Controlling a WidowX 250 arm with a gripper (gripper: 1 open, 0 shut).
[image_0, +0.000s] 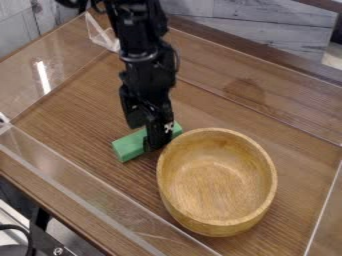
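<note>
My black gripper (144, 124) hangs down over a green block (131, 147) that lies on the wooden table, left of a tan oval bowl (218, 195). The fingers stand open around or just over the block's upper part; whether they touch it cannot be told.
The bowl takes up the lower right of the table, close to the block. The table (60, 115) is bare on the left and toward the back. A pale board edge runs along the back right, and a dark cable lies at the lower left corner.
</note>
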